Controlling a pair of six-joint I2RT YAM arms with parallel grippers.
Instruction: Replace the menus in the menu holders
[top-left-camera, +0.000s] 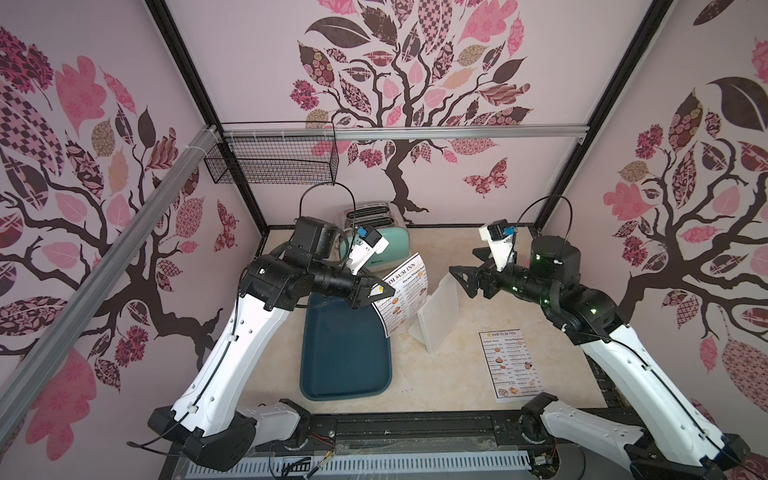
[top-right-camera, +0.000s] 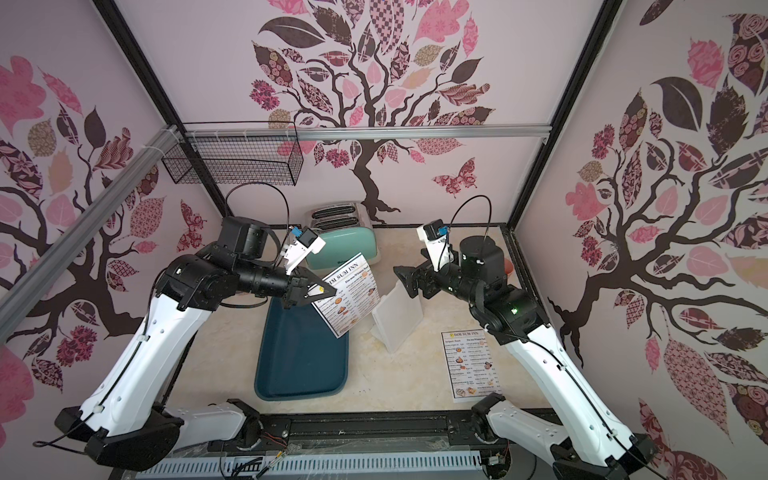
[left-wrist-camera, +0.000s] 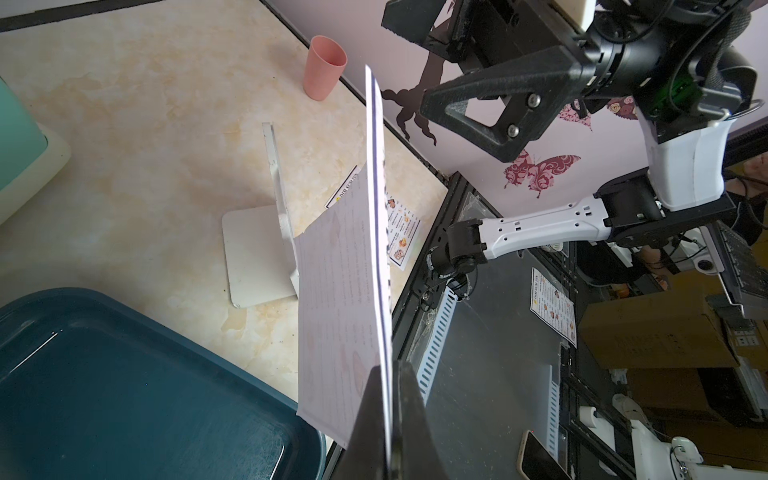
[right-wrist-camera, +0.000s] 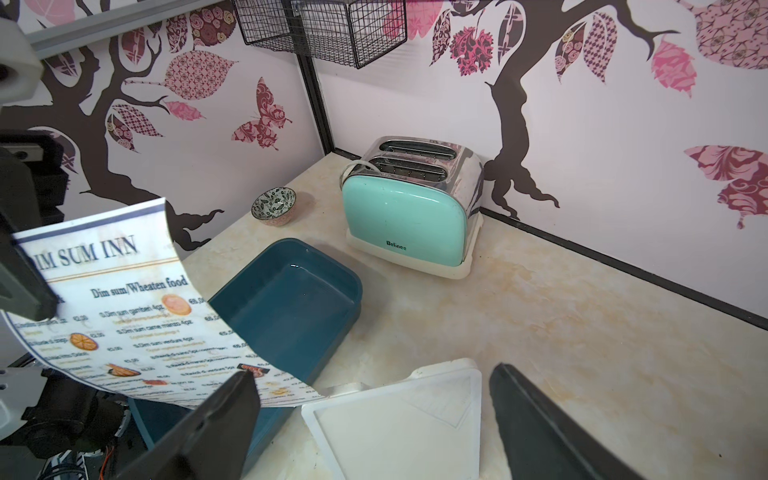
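Note:
My left gripper (top-left-camera: 372, 289) is shut on a curved printed menu (top-left-camera: 404, 296), held upright left of the white menu holder (top-left-camera: 438, 316) over the tray's right side. The left wrist view shows the menu's pale back (left-wrist-camera: 336, 320). My right gripper (top-left-camera: 468, 276) stands open just above the holder's top, with nothing between its fingers; in the right wrist view the holder's frame (right-wrist-camera: 392, 432) is below it. A second menu (top-left-camera: 509, 364) lies flat on the table at the front right.
A dark teal tray (top-left-camera: 345, 376) fills the front left. A mint toaster (right-wrist-camera: 404, 216) stands at the back, with a small bowl (right-wrist-camera: 273, 204) left of it. A pink cup (left-wrist-camera: 324, 68) is at the table's right edge. A wire basket (top-left-camera: 272, 156) hangs above.

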